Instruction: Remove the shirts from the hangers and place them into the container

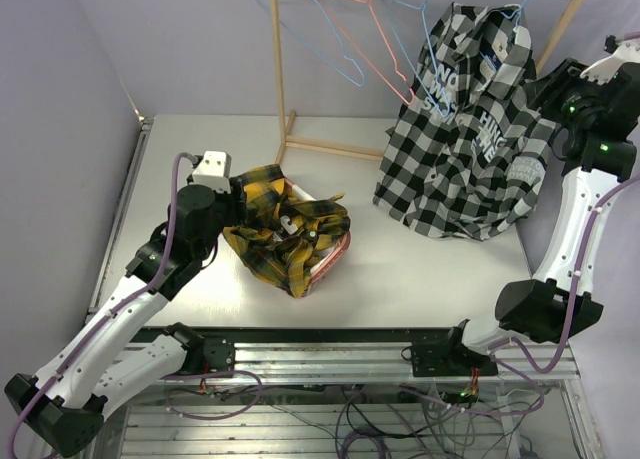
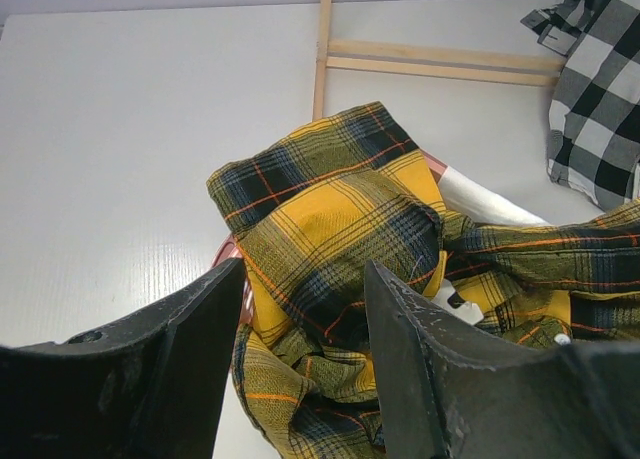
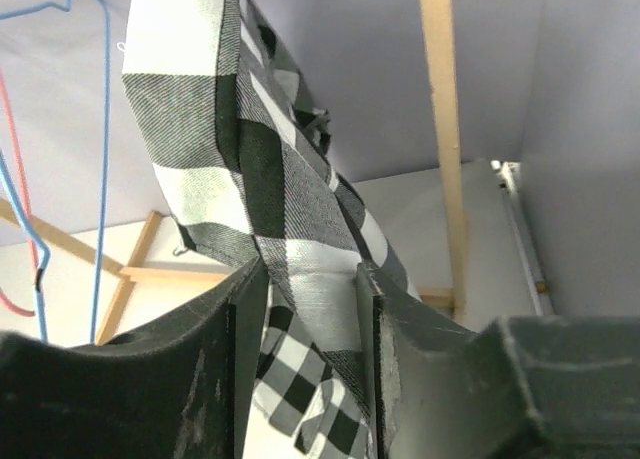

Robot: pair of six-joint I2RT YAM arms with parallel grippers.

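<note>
A black-and-white checked shirt (image 1: 430, 149) with white lettering hangs from a blue hanger (image 1: 518, 14) on the rack at the back right. My right gripper (image 1: 548, 87) is at the shirt's upper right side; in the right wrist view, its fingertips (image 3: 313, 279) are part open with checked fabric between or just behind them, and whether it grips is unclear. My left gripper (image 1: 230, 194) stands part open over a yellow plaid garment (image 2: 330, 239) in a red-rimmed basket, with nothing visibly held between its fingers.
Empty blue and red hangers (image 1: 370, 29) hang left of the shirt. The wooden rack's post (image 1: 277, 69) and foot stand behind the basket. The white table (image 1: 420, 279) is clear at front right and at left.
</note>
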